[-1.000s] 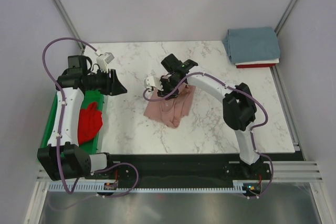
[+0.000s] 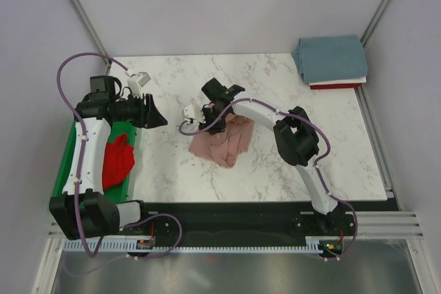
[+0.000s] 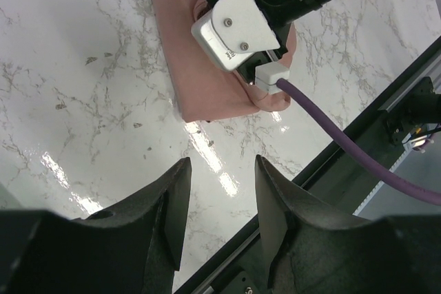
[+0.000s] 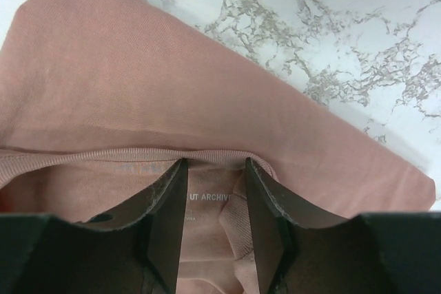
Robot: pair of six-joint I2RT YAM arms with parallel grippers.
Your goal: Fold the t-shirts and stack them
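Observation:
A crumpled pink t-shirt (image 2: 224, 149) lies on the marble table, partly hidden under the right arm in the top and left wrist views. My right gripper is open, low on the shirt, its fingertips at a ribbed edge above printed lettering. My left gripper hangs open over bare tabletop at the left, apart from the shirt, nothing between its fingers. A folded stack (image 2: 329, 60) of blue, white and red cloth lies at the back right.
A green bin (image 2: 120, 129) with red cloth (image 2: 117, 160) stands at the left, beneath my left arm. The table (image 2: 331, 163) is bare at front right and back left. Its front edge borders a dark gap.
My right arm has moved leftward over the pink shirt from a second ago. The left arm has shifted slightly toward the front.

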